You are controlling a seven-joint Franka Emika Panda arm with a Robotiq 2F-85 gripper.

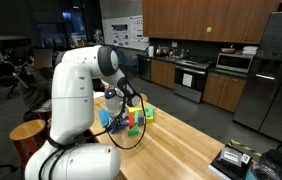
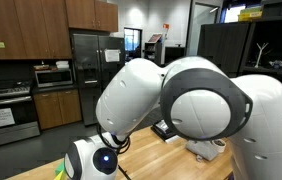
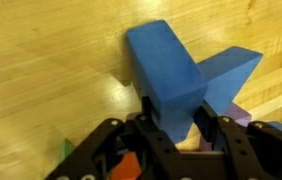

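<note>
In the wrist view a long blue block [image 3: 167, 65] sits between the fingers of my gripper, which is shut on it. The block points away from the gripper over the wooden table. Close beside it lies a blue triangular block [image 3: 230, 74] on the tabletop. Whether the held block touches the table cannot be told. Exterior view 1 shows the arm bent down over a cluster of coloured blocks [image 1: 134, 118] at the table's left end. The gripper is out of sight in exterior view 2.
Around the fingers in the wrist view are a purple block [image 3: 239, 115], an orange block [image 3: 127, 167] and a green piece [image 3: 68, 148]. A wide stretch of bare table [image 1: 181, 150] lies to the right in exterior view 1. Dark devices [image 1: 231, 160] stand at its right edge.
</note>
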